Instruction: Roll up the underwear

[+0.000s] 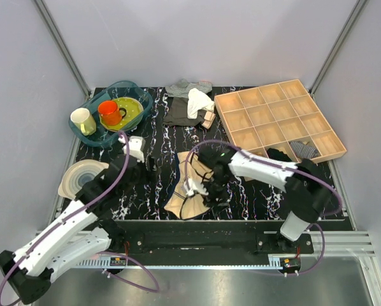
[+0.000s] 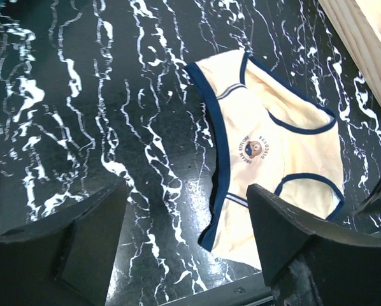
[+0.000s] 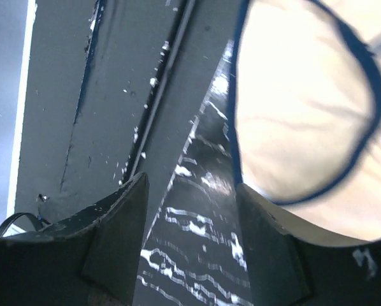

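Note:
Cream underwear with dark blue trim lies spread on the black marbled table. A small round print shows on its front in the left wrist view. In the top view the right arm covers part of the underwear. My left gripper is part open, with table and most of the garment visible beyond its fingers. My right gripper is part open low beside the underwear; one finger overlaps the garment's blue edge in view, and whether it touches the cloth I cannot tell.
A mostly empty wooden divider box stands at the right, a rolled striped cloth in one cell and a black cloth in the next. At the back lies folded clothing. A teal basket with mugs and a plate occupies the back left.

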